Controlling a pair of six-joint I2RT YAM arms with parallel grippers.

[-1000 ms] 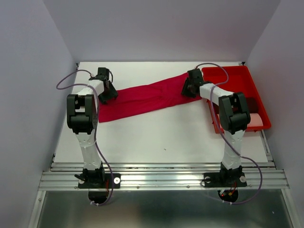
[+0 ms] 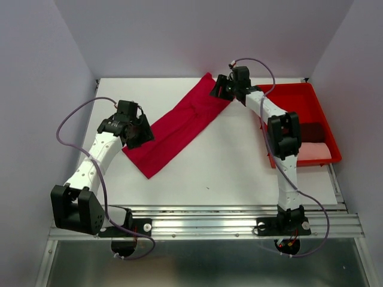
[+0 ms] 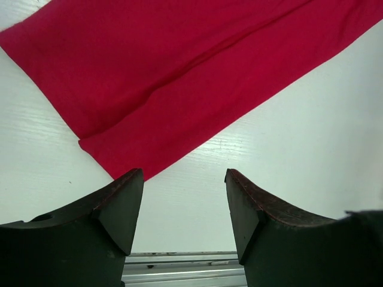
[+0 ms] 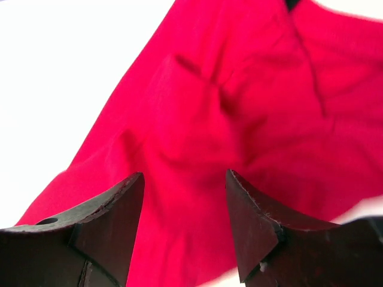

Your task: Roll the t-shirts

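A red t-shirt point(image 2: 185, 122), folded into a long strip, lies slantwise over the white table, from lower left to the back. My left gripper point(image 2: 146, 134) stands open over its near left end; in the left wrist view, the shirt's corner point(image 3: 122, 158) lies ahead of the open fingers point(image 3: 122, 209) with nothing between them. At the far end is my right gripper point(image 2: 220, 88). The right wrist view shows its fingers point(image 4: 122, 215) apart above wrinkled, blurred red cloth point(image 4: 197, 131), and no cloth is visibly pinched.
A red bin point(image 2: 293, 92) stands on the right, holding a dark red roll point(image 2: 313, 131) and a pink roll point(image 2: 314, 151). Bare white table point(image 2: 209, 173) spreads out in front of the shirt.
The shirt has turned from nearly level to a steep diagonal, its left end coming nearer and its right end shifting back and left. Both grippers moved along with those ends.
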